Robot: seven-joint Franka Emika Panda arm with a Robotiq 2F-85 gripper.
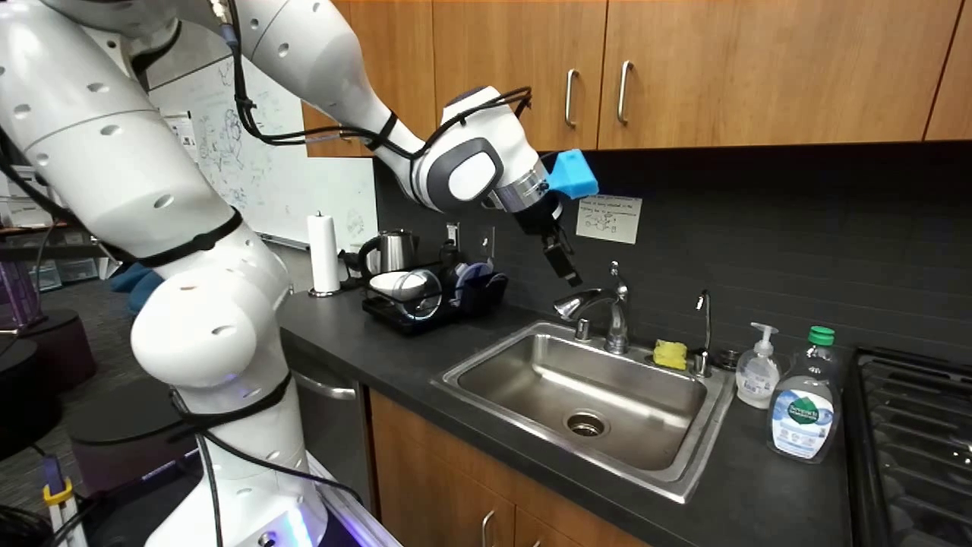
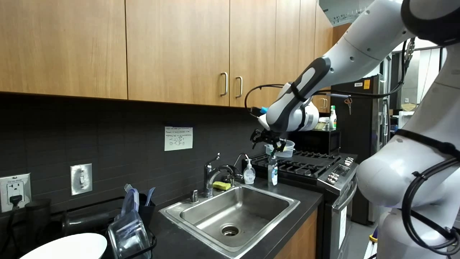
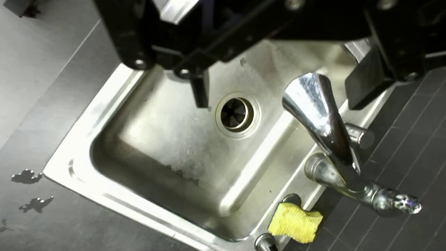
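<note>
My gripper stands open above the sink, one dark finger [image 3: 201,90] over the basin and the other [image 3: 368,79] beyond the faucet's spout in the wrist view. Nothing sits between them but the view down to the steel sink [image 3: 125,200]. The basin is empty, with its round drain [image 3: 235,113] near the middle. Below the gripper rises the chrome faucet [image 3: 320,113], apart from it in exterior view 1. A yellow sponge [image 3: 295,222] lies on the sink's back rim, beside the small tap [image 1: 704,333].
A soap pump [image 1: 757,366] and a green-capped dish soap bottle [image 1: 804,401] stand right of the sink, by the stove [image 1: 916,428]. Left of it is a loaded dish rack [image 1: 437,301]. Wooden cabinets [image 1: 784,73] hang overhead. Small puddles [image 3: 27,176] wet the counter.
</note>
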